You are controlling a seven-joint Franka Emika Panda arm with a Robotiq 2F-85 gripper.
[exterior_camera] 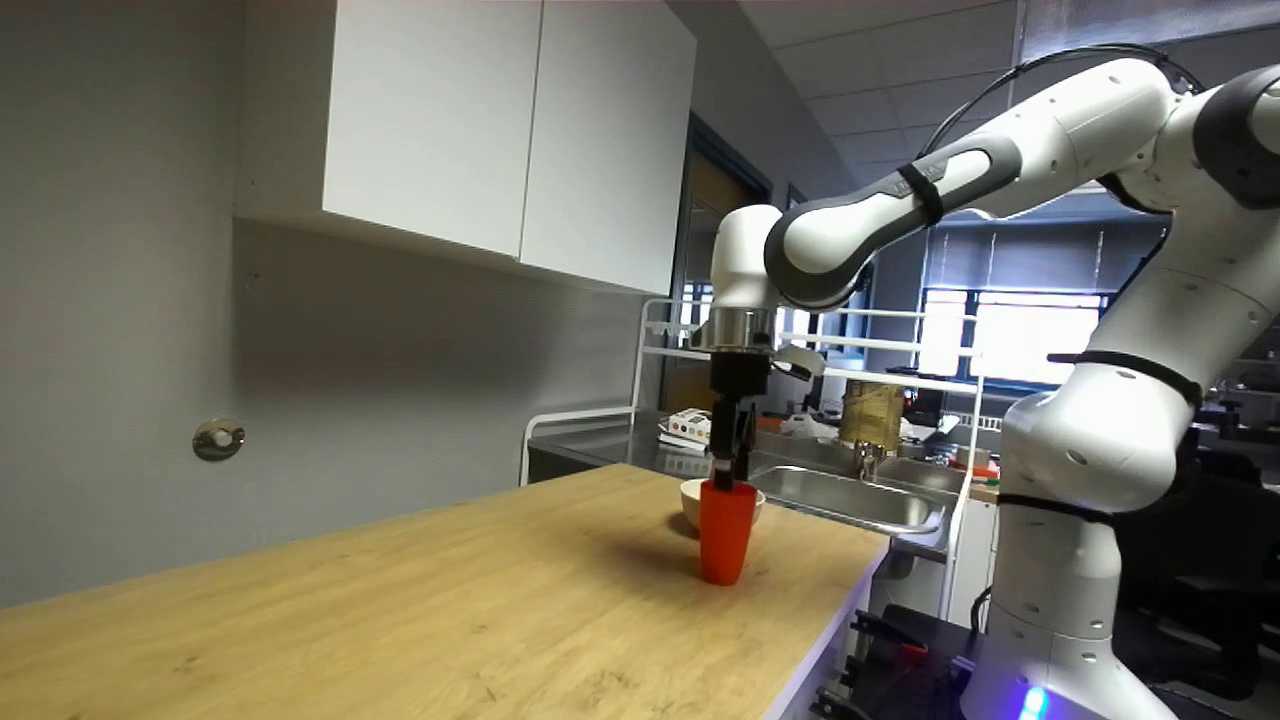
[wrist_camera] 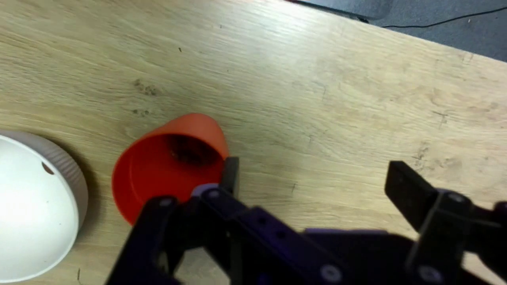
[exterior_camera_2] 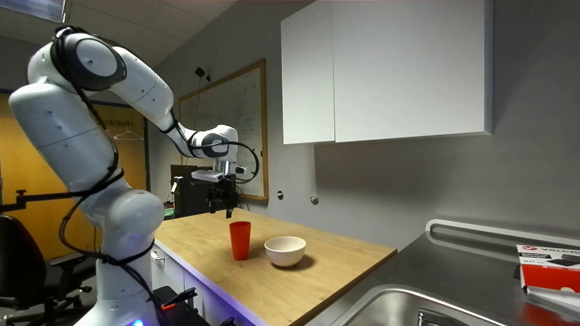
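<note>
A red cup [exterior_camera: 723,540] stands upright on the wooden counter, its mouth facing up; the wrist view shows inside the cup [wrist_camera: 157,166]. Left of it there lies a white bowl [wrist_camera: 35,213], and exterior view 2 has the bowl [exterior_camera_2: 285,251] close beside the cup [exterior_camera_2: 240,241]. My gripper is open, with bare counter between its widely parted fingers. One finger overlaps the cup's near rim in the wrist view; the other is well off to the right. In exterior view 2 the gripper [exterior_camera_2: 220,213] hangs above the cup's height, apart from it.
The wooden counter [exterior_camera: 396,600] is clear away from the cup and bowl. A metal sink [exterior_camera: 840,492] and white rack [exterior_camera: 636,384] adjoin one end. A white cabinet [exterior_camera_2: 408,70] hangs on the wall above the counter.
</note>
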